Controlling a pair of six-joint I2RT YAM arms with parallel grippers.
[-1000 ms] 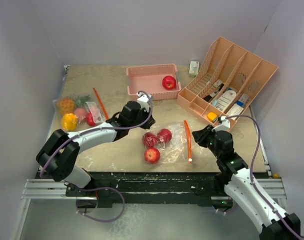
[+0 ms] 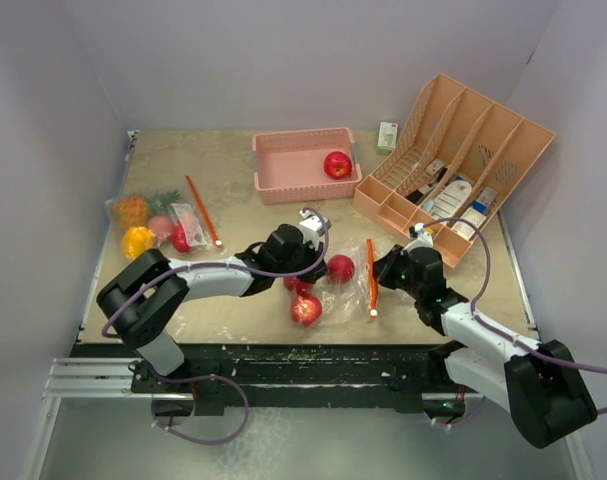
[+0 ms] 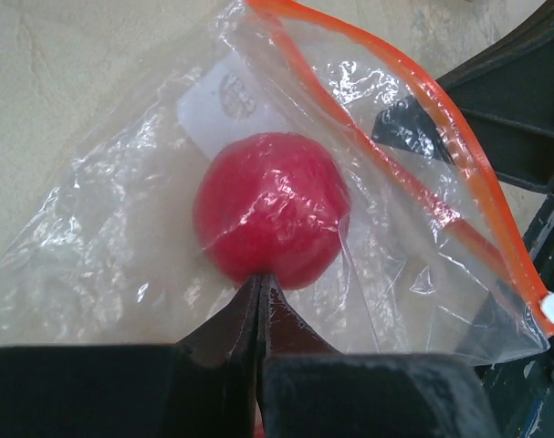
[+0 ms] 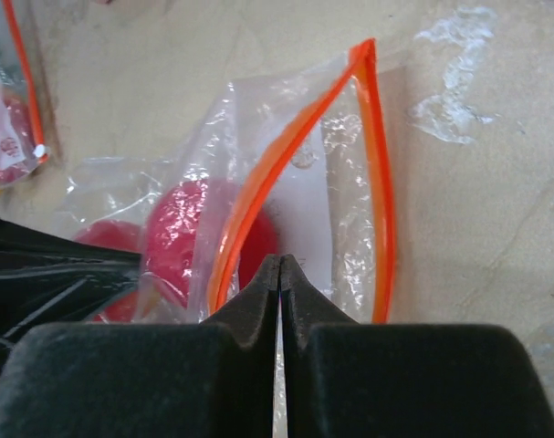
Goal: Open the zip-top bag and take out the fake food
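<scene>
A clear zip top bag (image 3: pixel 112 255) with an orange zip (image 2: pixel 371 270) lies at the front middle, holding a red fake fruit (image 3: pixel 272 205). More red fruit (image 2: pixel 306 309) lies to its left and toward the front. My left gripper is shut, its tips at the bag's red fruit; nothing shows between them. My right gripper is shut beside the orange zip, nothing visible between its fingertips.
A pink basket (image 2: pixel 283 195) with a red apple (image 2: pixel 338 165) stands at the back middle. A pink plastic organizer (image 2: pixel 393 214) is back right. Another bag of fake food (image 2: pixel 138 242) lies at the left.
Both grippers have moved toward the bag: the left one toward the right, the right one leftward to the zip. The bag's zip edge has shifted slightly.
</scene>
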